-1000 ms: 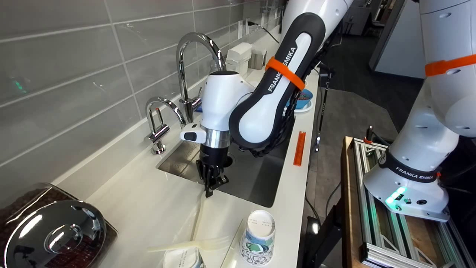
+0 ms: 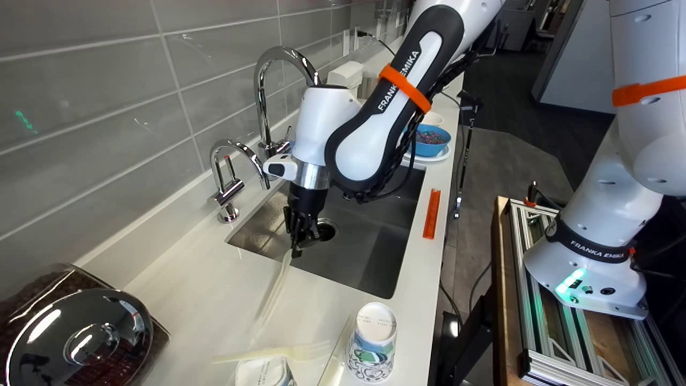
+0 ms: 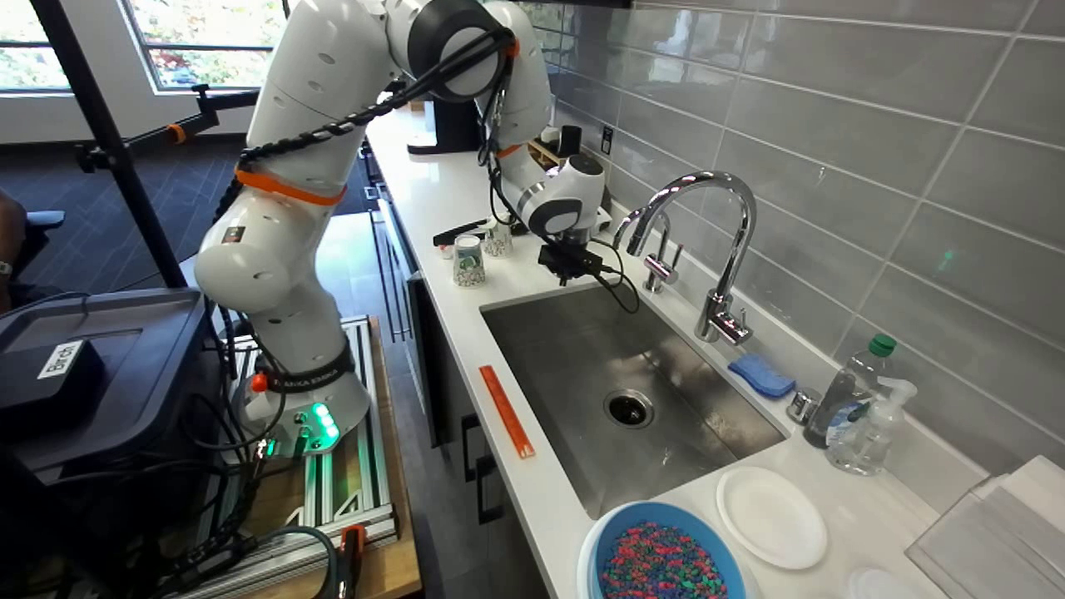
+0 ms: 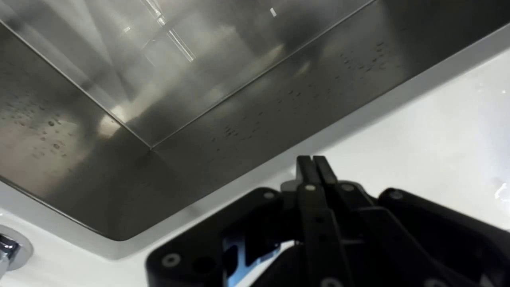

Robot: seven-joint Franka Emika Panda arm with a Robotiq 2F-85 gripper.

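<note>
My gripper (image 2: 296, 252) hangs pointing down by the sink's edge nearest the cups. Its black fingers are pressed together in the wrist view, with nothing visible between their tips. Below them show the sink's rim and bare white counter (image 4: 430, 138). The steel sink (image 3: 599, 349) looks empty apart from some water drops. In exterior view 1, a pale streak (image 2: 276, 289) runs along the counter from under the fingertips; I cannot tell whether it is a reflection or an object. The arm's black gripper shows below the white wrist in exterior view 2.
Patterned cups (image 2: 371, 344) stand on the counter with a pale fork (image 2: 276, 353) nearby. Chrome faucets (image 2: 263, 96) rise along the wall side. An orange strip (image 3: 506, 409) lies on the front rim. A blue bowl (image 3: 734, 564) of colourful bits sits past the sink.
My gripper has shifted up in exterior view 1, away from the cups and towards the sink. The pale streak has shifted with it. The cups and fork have stayed put.
</note>
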